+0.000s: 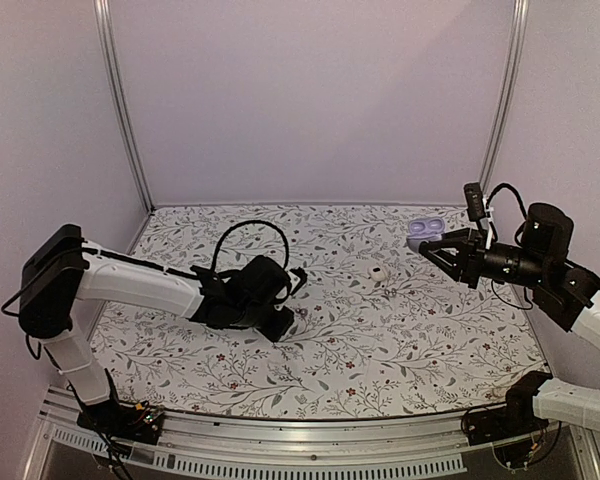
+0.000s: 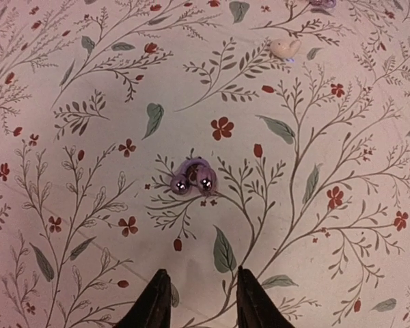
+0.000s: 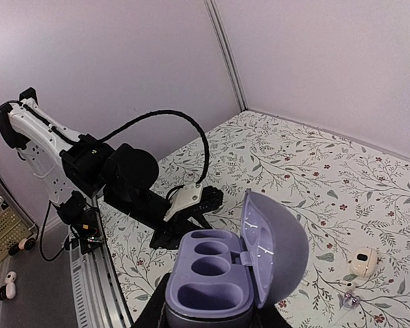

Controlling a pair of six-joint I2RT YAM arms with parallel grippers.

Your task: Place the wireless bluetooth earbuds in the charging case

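A purple, curved earbud with two shiny round ends [image 2: 193,176] lies on the patterned cloth in the left wrist view, beyond my left fingertips. From above, it shows as a small spot [image 1: 300,313] beside the left gripper [image 1: 282,322]. That gripper is open, with bare cloth visible between its fingers. On the right, my right gripper [image 1: 438,252] is shut on the lavender charging case [image 1: 426,228], held above the cloth. The right wrist view shows the case [image 3: 208,275] with its lid raised and its hollows visible. Another purple piece [image 2: 322,3] is cut off at the left wrist view's top edge.
A small white rounded case [image 1: 378,273] rests on the cloth between the arms; the right wrist view has it too [image 3: 363,262]. A little pale object [image 2: 285,48] lies beyond the earbud. Much of the front cloth is clear.
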